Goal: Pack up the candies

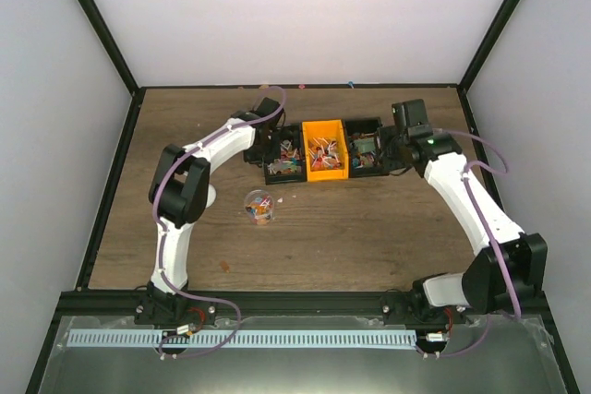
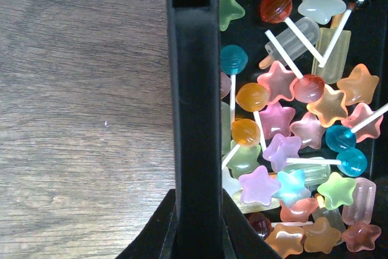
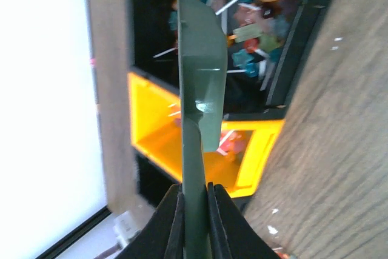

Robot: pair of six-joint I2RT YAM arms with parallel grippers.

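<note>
In the top view, an orange box (image 1: 315, 127) stands between a left black box (image 1: 285, 179) and a right black box (image 1: 363, 122), all with candies in them. My left gripper (image 1: 271, 143) is at the left black box's outer side. Its fingers (image 2: 159, 235) are shut on that box's black wall (image 2: 197, 119), beside star candies (image 2: 259, 185) and lollipops (image 2: 245, 132). My right gripper is shut on the handle of a green scoop (image 3: 203, 59). The scoop is over the right black box, tilted nearly edge-on in the right wrist view; what it carries cannot be told.
A clear round cup (image 1: 260, 206) with colorful candies stands in front of the left box. Some loose bits, such as an orange piece (image 1: 224, 266), lie on the wooden table (image 1: 323, 246). The front of the table is mostly clear.
</note>
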